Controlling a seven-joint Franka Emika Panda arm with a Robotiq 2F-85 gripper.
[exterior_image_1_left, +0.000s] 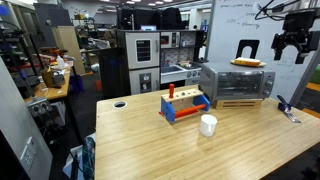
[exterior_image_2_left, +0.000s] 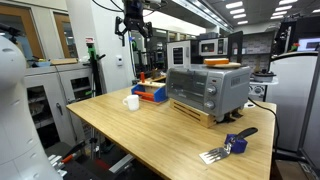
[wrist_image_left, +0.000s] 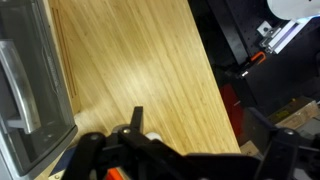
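Observation:
High above the table (exterior_image_1_left: 150, 140), my gripper (exterior_image_1_left: 289, 56) hangs open at the right of exterior view 1. Nothing lies between its fingers in the wrist view. A white mug (exterior_image_1_left: 208, 125) stands on the wooden tabletop; in exterior view 2 the same mug (exterior_image_2_left: 132, 102) is well below the gripper (exterior_image_2_left: 132, 40). Only a bit of the mug (wrist_image_left: 153, 136) shows past the gripper in the wrist view. A silver toaster oven (exterior_image_1_left: 236, 82) rests on a wooden stand (exterior_image_2_left: 190, 114), its door shut.
An orange-topped item (exterior_image_2_left: 217, 62) lies on the oven. Behind the mug is a blue-and-red rack (exterior_image_1_left: 185, 102). A spatula (exterior_image_2_left: 215, 155) and a blue object (exterior_image_2_left: 236, 143) lie near the right edge. Bare tabletop spreads left of the mug.

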